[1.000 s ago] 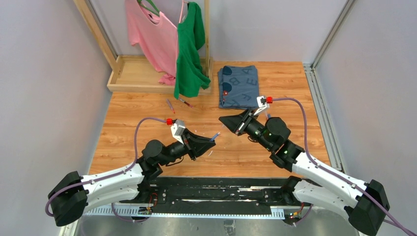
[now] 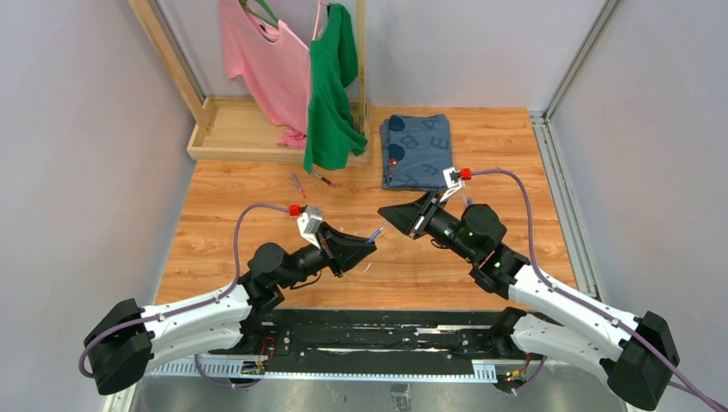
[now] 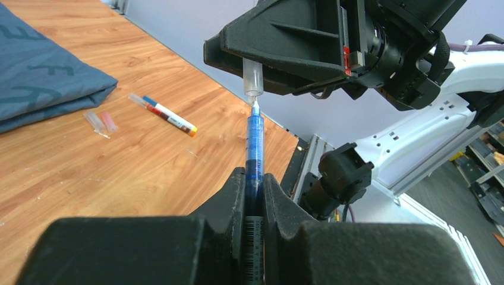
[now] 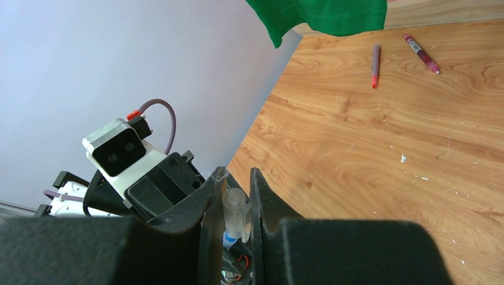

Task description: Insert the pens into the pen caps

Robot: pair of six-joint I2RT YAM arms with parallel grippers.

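Note:
Shut around the blue pen [image 3: 255, 154], my left gripper holds it with the white tip pointing up. My right gripper is shut on a clear pen cap, which in the left wrist view hangs open end down below the black fingers. The pen's tip is right at the cap's [image 3: 252, 77] mouth, roughly in line with it; whether it is inside cannot be told. The blue barrel stands outside the cap. In the top view the left gripper [image 2: 373, 244] and right gripper [image 2: 395, 221] face each other above the table.
A blue-and-orange capped marker [image 3: 166, 114] and loose caps [image 3: 101, 122] lie by the folded blue cloth [image 3: 44, 71]. Two uncapped pens, one red-tipped [image 4: 375, 66] and one dark red [image 4: 422, 53], lie near the wooden rack [image 2: 249, 153]. The table's middle is mostly clear.
My right gripper has shifted slightly left, bringing the cap closer to the pen's tip. The left arm and the pen look still.

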